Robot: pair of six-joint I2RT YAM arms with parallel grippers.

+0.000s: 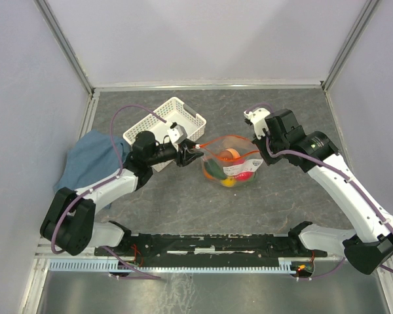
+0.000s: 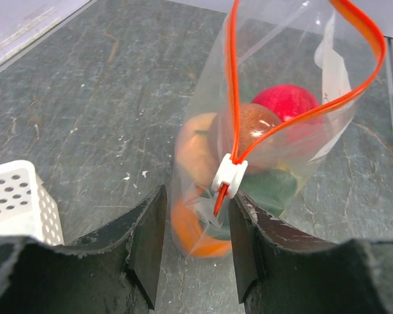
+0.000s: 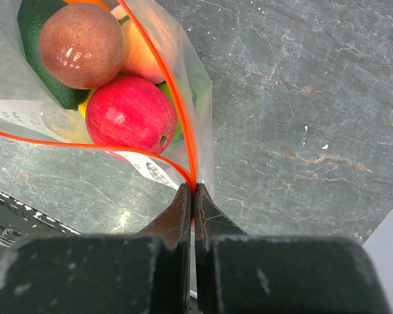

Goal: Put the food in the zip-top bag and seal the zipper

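A clear bag with an orange zipper edge (image 3: 188, 124) stands with its mouth open between my arms, several pieces of food inside. Among them are a red apple (image 3: 132, 112), a brown round fruit (image 3: 82, 46), a peach (image 3: 144, 49) and a dark green avocado (image 3: 49, 72). The white zipper slider (image 2: 230, 175) sits at the bag's left corner. My left gripper is open, its fingers on either side of the space just by the slider. My right gripper is shut on the bag's right zipper corner.
An empty white basket (image 1: 156, 121) stands at the back left, close to my left arm. A blue cloth (image 1: 88, 163) lies at the far left. Bare grey table (image 1: 288, 203) shows in front of and right of the bag.
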